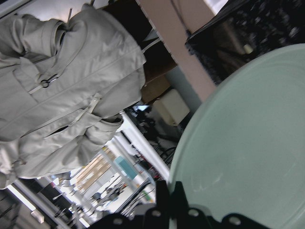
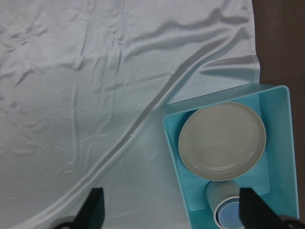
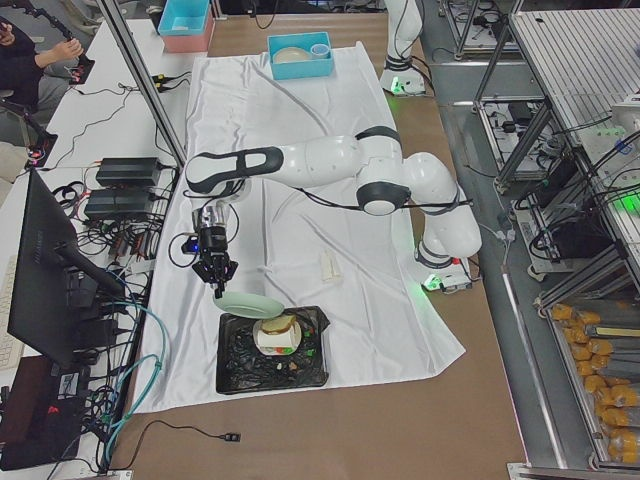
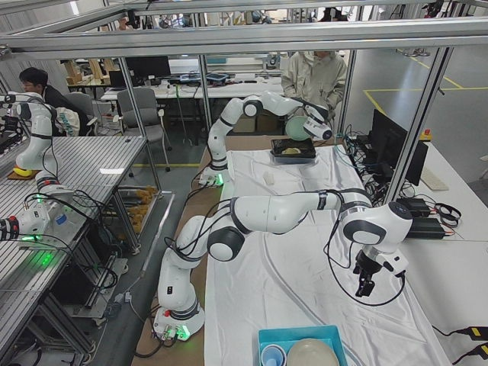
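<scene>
A pale green plate (image 3: 250, 305) is raised at the upper left corner of a black-lined tray (image 3: 230, 365), with my left gripper (image 3: 217, 290) shut on its rim. In the left wrist view the plate (image 1: 248, 138) fills the right side, tilted. A white dish with food (image 3: 278, 340) lies in the tray. My right gripper is open over the white cloth, beside a blue bin (image 2: 281, 152) that holds a beige plate (image 2: 221, 138) and a cup (image 2: 219, 195).
A small pale item (image 3: 329, 266) lies on the cloth near the tray. A monitor and cables crowd the left side. The cloth between tray and blue bin is mostly clear. A person stands behind the left arm.
</scene>
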